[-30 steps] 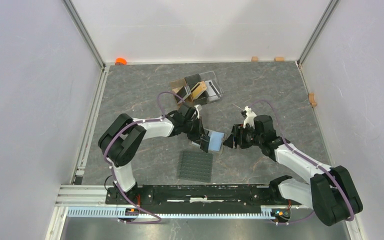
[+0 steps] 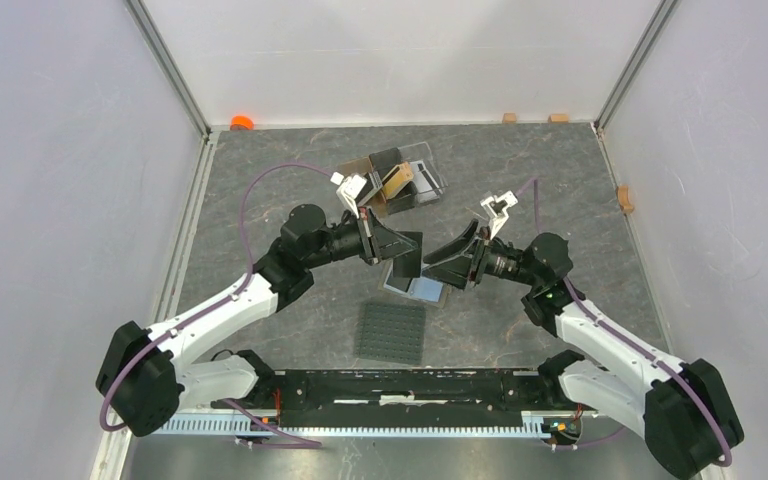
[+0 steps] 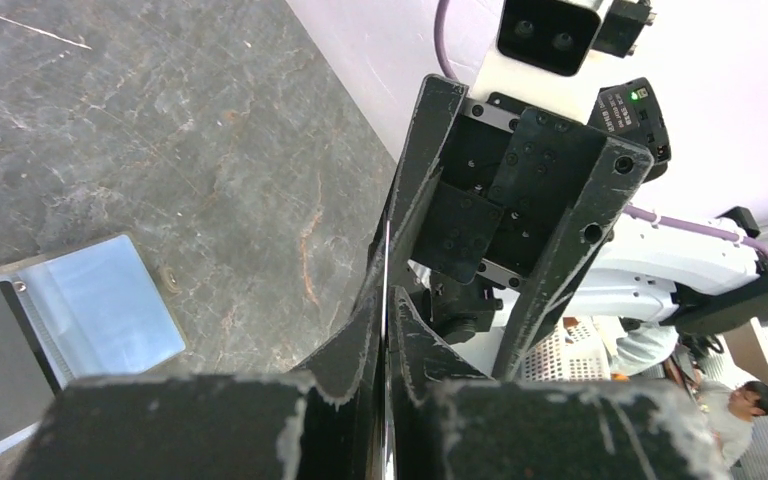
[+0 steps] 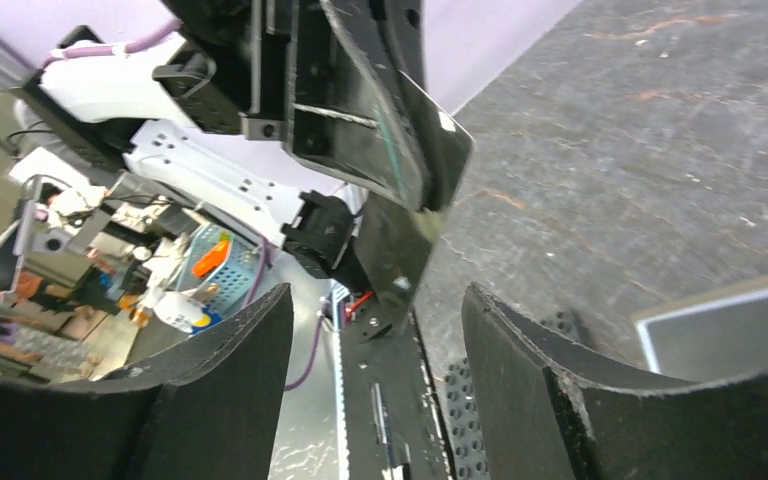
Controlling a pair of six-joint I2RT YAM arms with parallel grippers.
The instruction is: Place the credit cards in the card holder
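A dark card [image 2: 409, 257] is gripped upright by my left gripper [image 2: 396, 250] above the table's middle. Seen edge-on in the left wrist view, the card [image 3: 385, 270] makes a thin line. From the right wrist the same card [image 4: 397, 240] shows its dark face, tilted. Facing it at close range is my right gripper [image 2: 438, 258], its fingers spread and nothing between them. The card holder [image 2: 430, 290] lies unfolded on the table below both grippers, partly hidden in the top view. Its light blue side [image 3: 105, 300] and a dark panel [image 3: 0, 350] show from the left wrist.
Behind the arms, a clear box [image 2: 426, 195] contains several cards, one of them yellow. A dark ridged mat [image 2: 391, 333] lies in front of the holder. Bare table surrounds these on both sides; the two grippers are close together.
My left gripper has carried the card up, back and slightly right, turning it so its face shows. My right gripper has moved left towards the card, and its fingers have spread.
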